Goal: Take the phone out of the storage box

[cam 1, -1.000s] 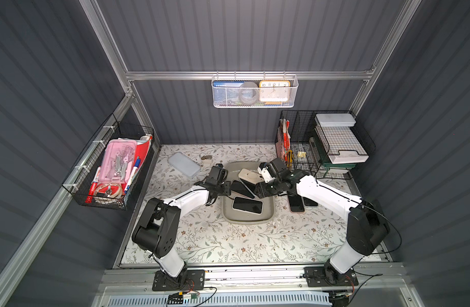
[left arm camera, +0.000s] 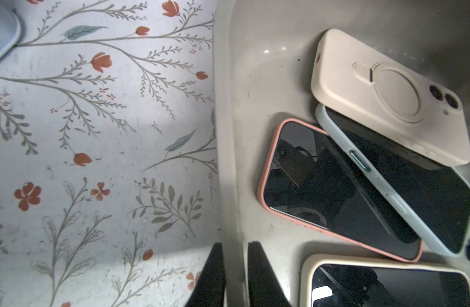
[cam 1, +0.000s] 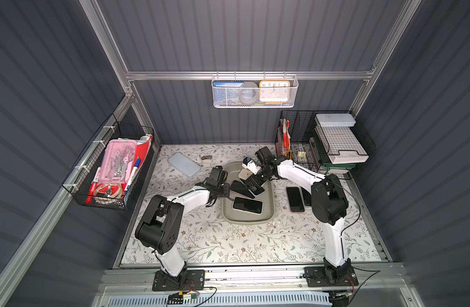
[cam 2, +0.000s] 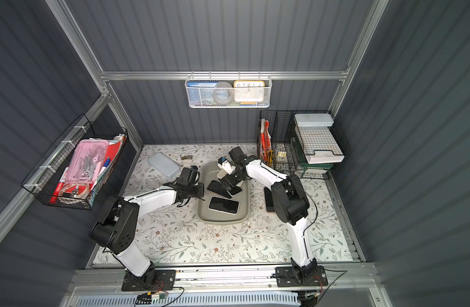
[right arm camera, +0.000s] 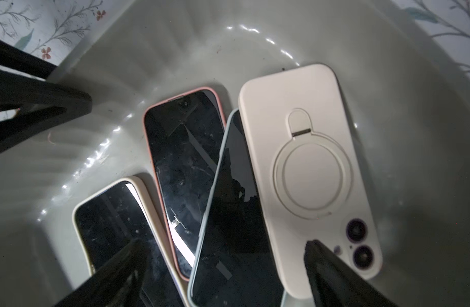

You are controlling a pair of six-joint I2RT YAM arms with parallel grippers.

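The grey storage box (cam 2: 240,215) holds several phones: a cream-cased phone (right arm camera: 301,174) camera side up at the back, a light-blue-cased phone (right arm camera: 229,220) partly under it, a pink-cased phone (left arm camera: 316,174), and another cream-rimmed phone (left arm camera: 383,291) at the front. My left gripper is shut on the box's left rim. My right gripper is open above the phones inside the box, its fingertips near the upper cream-cased phone and the light-blue one.
Two phones (cam 1: 295,199) lie on the table right of the box. A lid (cam 1: 183,163) lies at back left. Wire baskets stand at back right (cam 1: 339,143) and hang at left (cam 1: 102,199).
My right gripper has moved left and toward the back, further over the phones in the box. The left gripper has stayed at the rim.
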